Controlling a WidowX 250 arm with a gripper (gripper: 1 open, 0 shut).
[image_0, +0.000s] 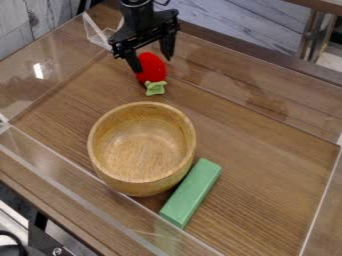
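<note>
My black gripper (146, 38) hangs at the top centre, its fingers spread around and just above a red object (150, 68) with a green leafy end (155, 88), which lies on the wooden table. I cannot tell whether the fingers touch it; nothing shows held.
A large tan bowl (142, 148) sits in the lower middle. A green block (190, 191) lies to its lower right. The table (262, 120) is clear on the right, with raised edges along the back and left.
</note>
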